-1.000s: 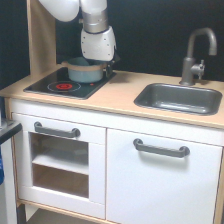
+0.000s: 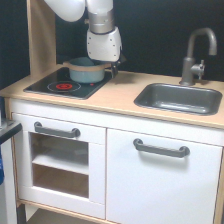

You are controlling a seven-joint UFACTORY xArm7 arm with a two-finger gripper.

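A blue-grey pot (image 2: 86,72) with a tan band stands on the black cooktop (image 2: 62,88) at the back left of the toy kitchen counter. My white arm reaches down from the top of the view. Its gripper (image 2: 114,67) is low at the pot's right side, close to the rim or handle there. The fingers are small and dark against the dark background. Whether they touch the pot or hold any part of it does not show clearly.
To the right, an empty grey sink (image 2: 178,97) with a tall faucet (image 2: 196,52) is set into the wooden counter (image 2: 125,90). Below are a glazed oven door (image 2: 65,165) and a white cabinet door (image 2: 160,185), both with grey handles. Bare counter lies between cooktop and sink.
The white hand has shifted slightly to the right and tilted a little. The pot stays in nearly the same place on the cooktop.
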